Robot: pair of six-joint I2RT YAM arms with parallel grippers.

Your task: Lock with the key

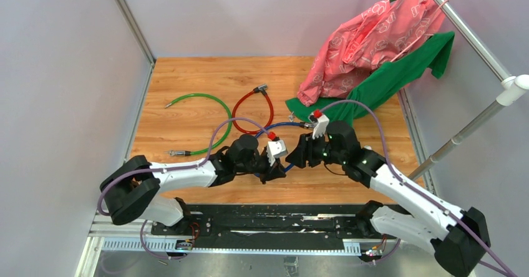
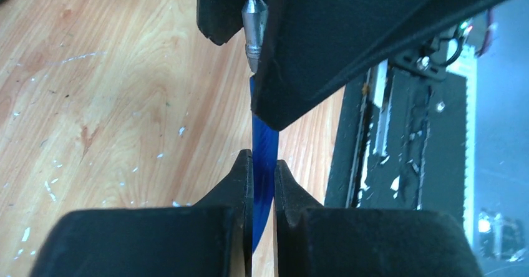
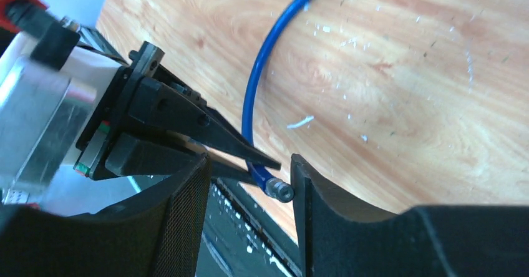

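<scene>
The blue cable lock [image 3: 274, 34] arcs across the wood in the right wrist view. My left gripper is shut on its blue cable, holding it up near the metal end pin [image 2: 254, 24], which shows between my right gripper's dark fingers in the left wrist view. My right gripper is open around that silver tip [image 3: 279, 189], just beside the left gripper. In the top view both grippers meet at the middle front of the table. Small keys [image 1: 291, 117] lie by the green cloth.
A red cable lock [image 1: 270, 111] and a green one [image 1: 210, 96] lie behind and left. Pink fabric [image 1: 368, 46] and green cloth [image 1: 399, 71] fill the back right, beside a metal rail [image 1: 461, 133]. The back left of the table has the green cable lock on it.
</scene>
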